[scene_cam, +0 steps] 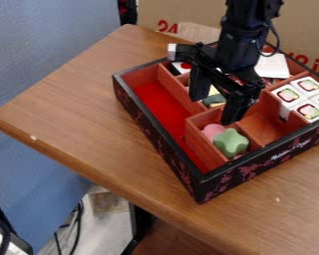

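A black robot gripper hangs over the middle of a black, patterned box with a red-orange interior. Its fingers are lowered among the compartments; whether anything is between them cannot be told. Below it, a green piece and a pink piece lie in a front compartment. Another pale green piece is partly hidden under the gripper. White pieces with green and red markings fill the right compartment. The left compartment shows a bare red floor.
The wooden table is clear to the left and front. A cardboard box stands behind, with white items near the back of the black box. Cables hang off the table at lower left.
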